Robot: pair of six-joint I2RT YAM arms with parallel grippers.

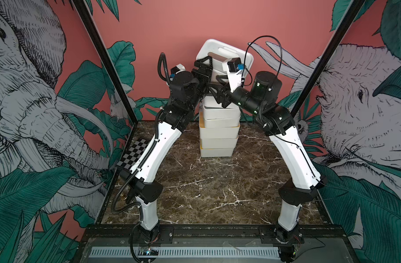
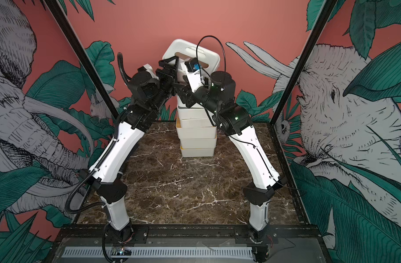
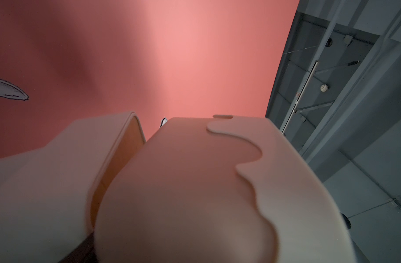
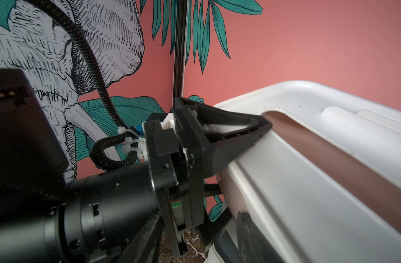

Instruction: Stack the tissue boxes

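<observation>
A white-lidded tissue box (image 1: 230, 49) is tilted at the top of the stack, its slot facing forward; whether it rests on the boxes below is hidden by the grippers. Beneath it, several pale tissue boxes (image 1: 218, 132) form an upright column. At the tilted box's left side, my left gripper stands open, one of its fingers (image 4: 235, 127) by the lid's edge. My right gripper (image 1: 217, 87) is in front of the box's lower part, its fingers (image 4: 255, 241) apart and nothing clearly held. A drip-patterned box (image 3: 187, 188) fills the left wrist view, close up.
Both arms nearly meet in front of the column, with little room between the wrists. A cable (image 2: 211, 39) loops above the right wrist. The marble table (image 1: 218, 188) is clear in front, and a checkered board (image 1: 135, 151) lies at the left edge.
</observation>
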